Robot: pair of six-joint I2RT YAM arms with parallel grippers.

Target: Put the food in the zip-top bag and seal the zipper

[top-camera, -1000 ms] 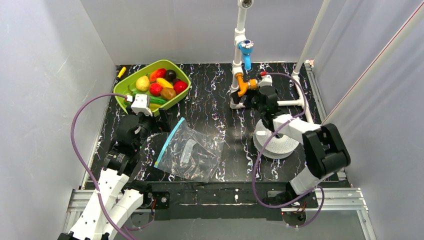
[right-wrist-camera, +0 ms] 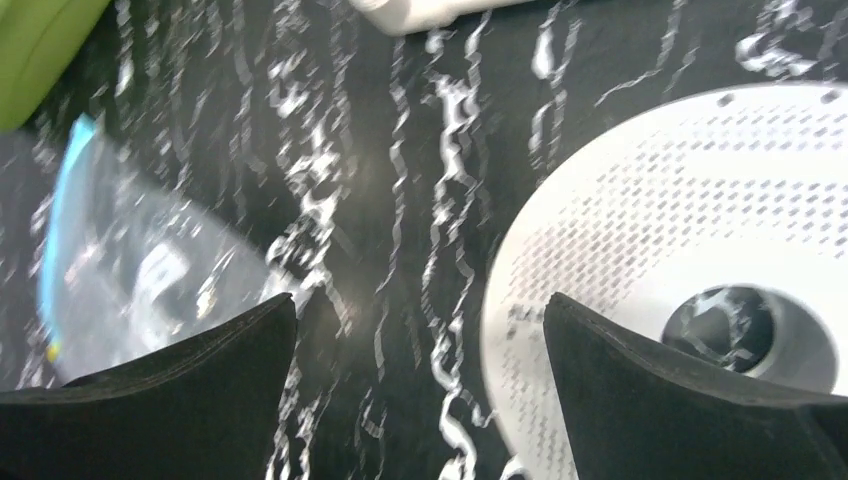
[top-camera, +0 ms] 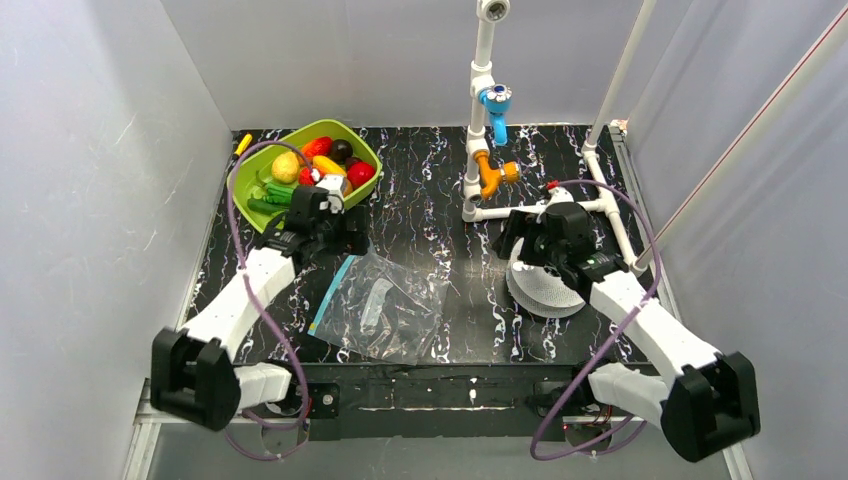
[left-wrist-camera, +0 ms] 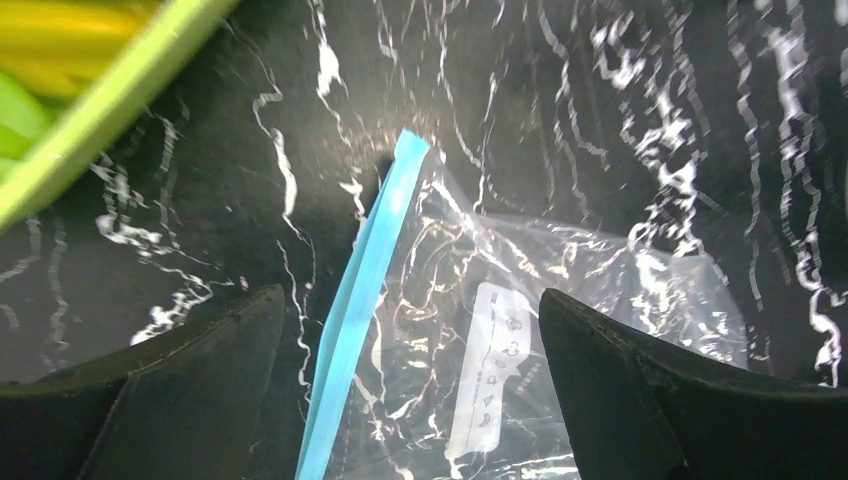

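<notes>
A clear zip top bag (top-camera: 385,310) lies flat and empty on the dark marbled table, its blue zipper strip (left-wrist-camera: 368,270) along the left edge. Food of several kinds, among it a red tomato (top-camera: 361,173) and a yellow potato-like piece (top-camera: 285,167), fills a green basket (top-camera: 367,195) at the back left. Between basket and bag, above the strip's far end, my left gripper (top-camera: 357,243) is open with nothing in it. My right gripper (top-camera: 503,238), also open and empty, hangs over the left side of a white perforated disc (top-camera: 545,293).
White pipes with a blue tap (top-camera: 497,110) and an orange tap (top-camera: 490,175) rise at the back centre and right. A yellow object (top-camera: 243,144) lies behind the basket. Bare table stretches between the bag and the disc.
My left gripper has moved right, toward the bag's far corner. The right gripper has come forward, away from the orange tap. The bag and the basket have stayed in place.
</notes>
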